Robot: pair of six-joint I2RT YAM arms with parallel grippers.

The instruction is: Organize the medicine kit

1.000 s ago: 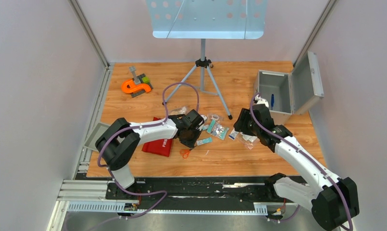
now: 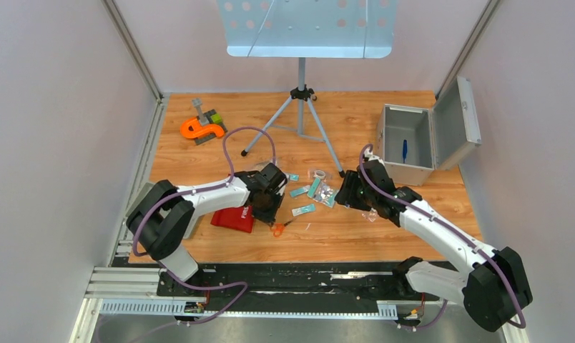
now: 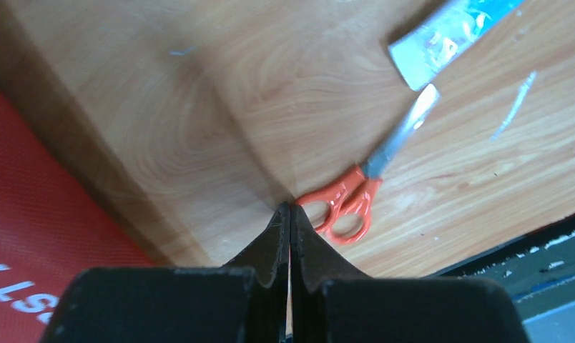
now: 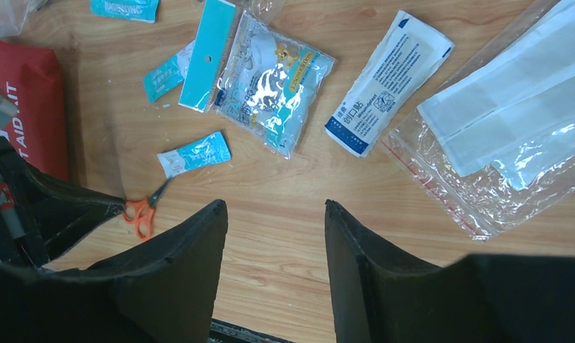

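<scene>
Orange-handled scissors [image 3: 370, 171] lie flat on the wood, blade pointing at a blue sachet [image 3: 442, 46]. My left gripper is shut right at the handle loops, with nothing between its fingers; the scissors lie outside them. The red first aid kit [image 2: 234, 219] rests left of the left gripper. In the right wrist view my right gripper is open and empty above bare table. Beyond it lie a clear packet with a teal header [image 4: 270, 78], a white bandage packet [image 4: 388, 82] and a bag of white pads [image 4: 510, 107].
An open grey box [image 2: 406, 143] holding a blue pen [image 2: 405, 149] stands at the right rear. A tripod stand [image 2: 301, 121] rises at the back centre. An orange clamp-like object [image 2: 201, 128] sits at the far left. The front centre of the table is clear.
The left gripper has shifted off the scissors blade toward the kit, and is now by the handles. The right gripper moved slightly left and forward, staying open.
</scene>
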